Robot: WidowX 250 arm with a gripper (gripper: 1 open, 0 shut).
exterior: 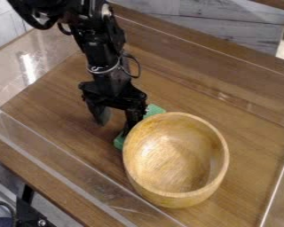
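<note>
My black gripper [116,113] hangs low over the wooden table, its fingers beside a green object [154,110] that is partly hidden by the gripper and by a large tan bowl [177,164]. The bowl stands at the lower right, just right of the gripper. The fingers are dark and overlap the green object; whether they touch it is unclear.
The wooden table [216,89] is clear behind and to the right of the bowl, and to the left of the gripper. Its edges run along the lower left and the back, where a grey plank wall stands.
</note>
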